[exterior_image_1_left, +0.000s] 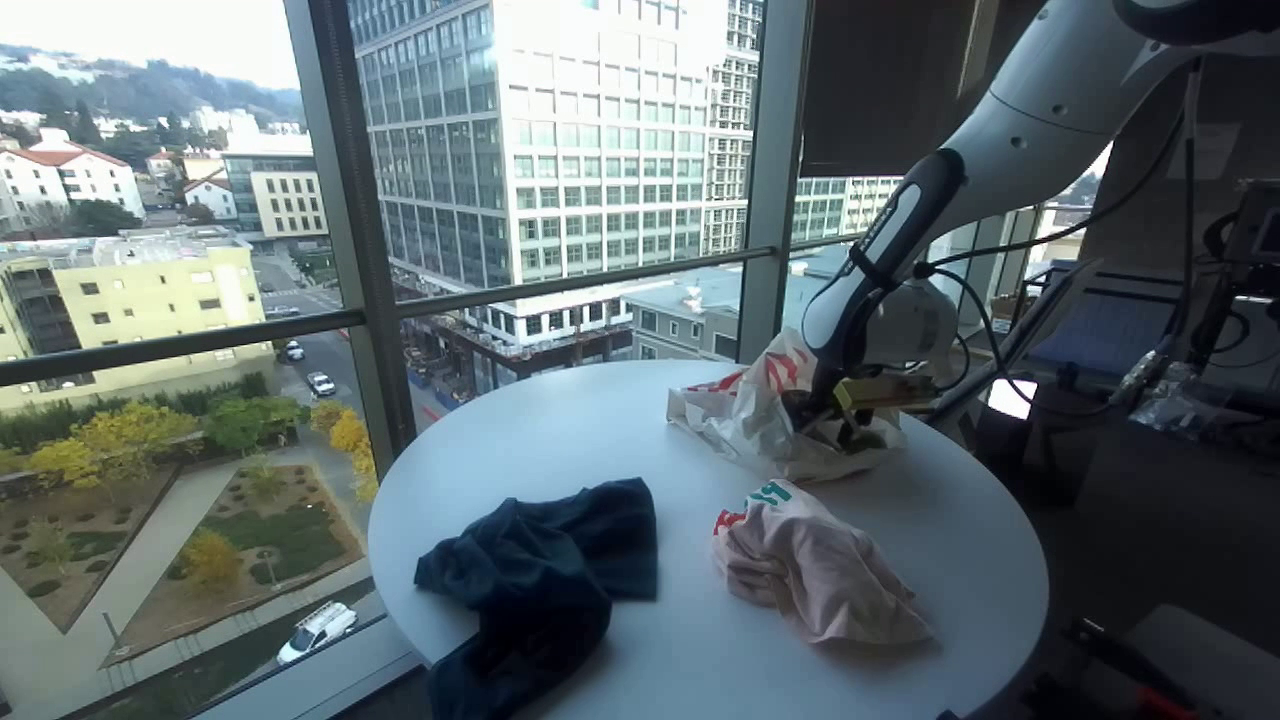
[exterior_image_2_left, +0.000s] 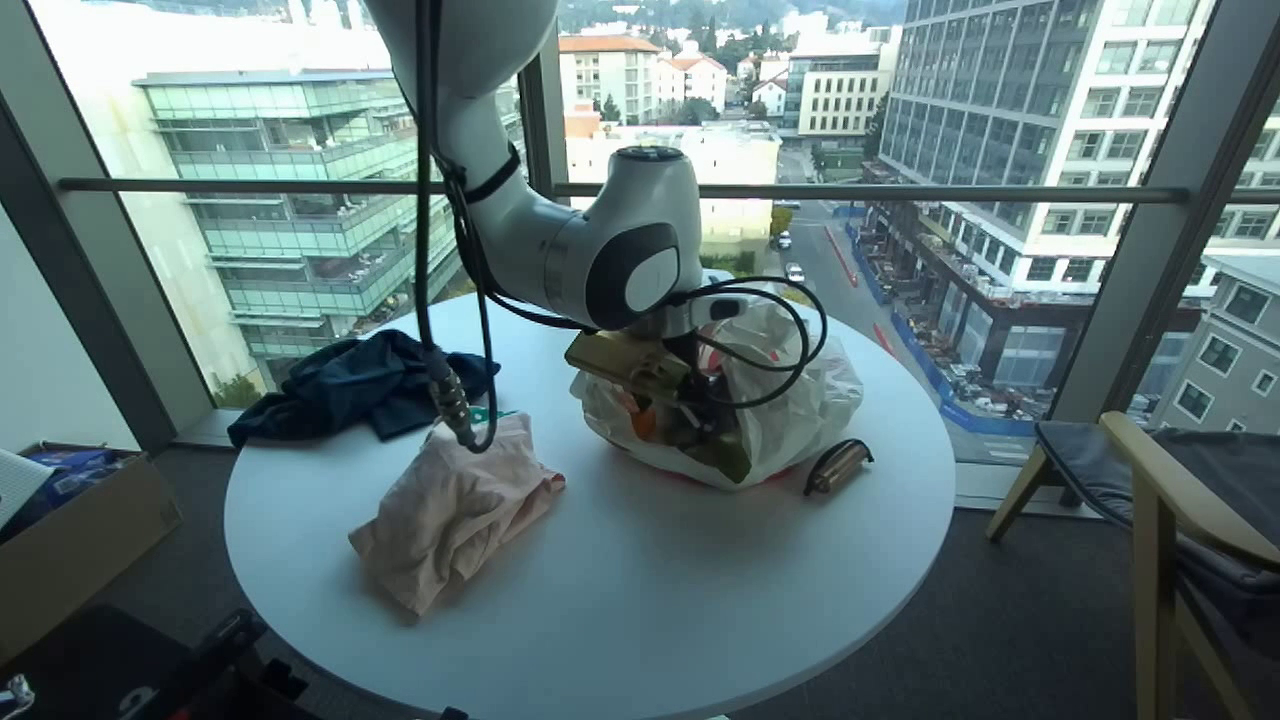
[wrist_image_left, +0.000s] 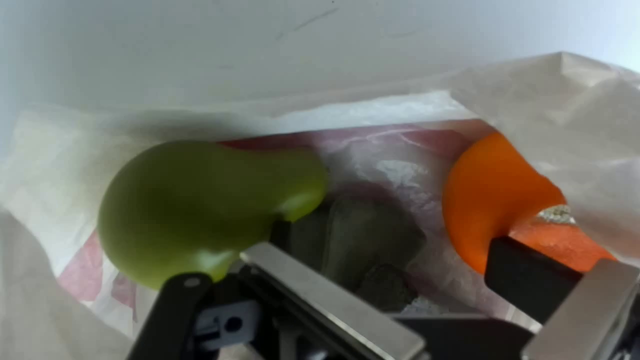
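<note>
On the table a white plastic bag (exterior_image_1_left: 750, 438) with red print lies with its mouth spread. My gripper reaches into that mouth, fingers apart. In the wrist view a green pear-shaped object (wrist_image_left: 192, 204) lies by the left finger, partly covered by it. An orange object (wrist_image_left: 480, 192) rests by the right finger, part of it under a bag fold. Between the fingers, deeper in the bag, sits a dark greyish block-like object (wrist_image_left: 372, 237); it is dim and does not look gripped.
A dark blue cloth (exterior_image_1_left: 540, 558) and a pale pink cloth (exterior_image_1_left: 822, 576) lie crumpled on the round white table (exterior_image_2_left: 672, 600). Beside the bag is a small brown object with a black strap (exterior_image_2_left: 837, 468). Cables hang from the arm near the bag.
</note>
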